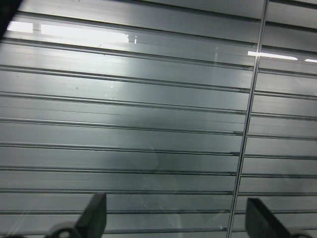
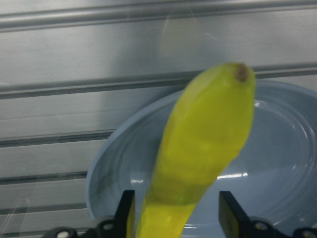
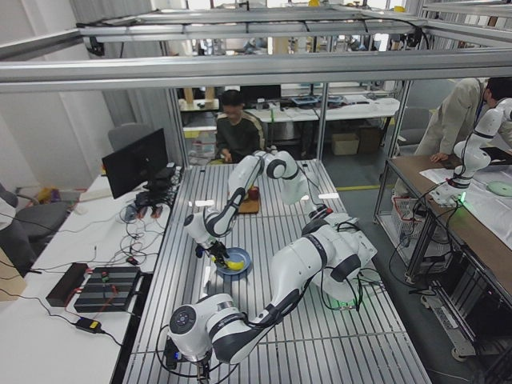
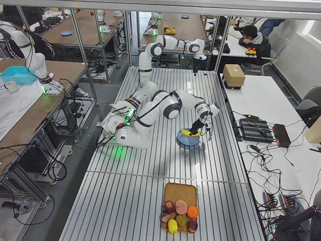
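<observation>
A yellow banana (image 2: pixel 203 134) is at my right gripper (image 4: pixel 195 131), over the blue plate (image 4: pixel 187 141), seen also in the camera left view as a plate (image 3: pixel 238 269) with the banana on or just above it. In the right wrist view the banana lies between the two fingers; whether they grip it is unclear. My left gripper (image 3: pixel 203 370) is low at the near end of the table in the camera left view; its wrist view shows only bare slatted tabletop between blurred fingertips, which stand apart.
A wooden tray of fruit (image 4: pixel 180 193) sits at one end of the table, beyond the right arm in the camera left view. White side tables with electronics (image 3: pixel 108 288) and cables border the table. The slatted surface (image 4: pixel 130 201) around the tray is largely clear.
</observation>
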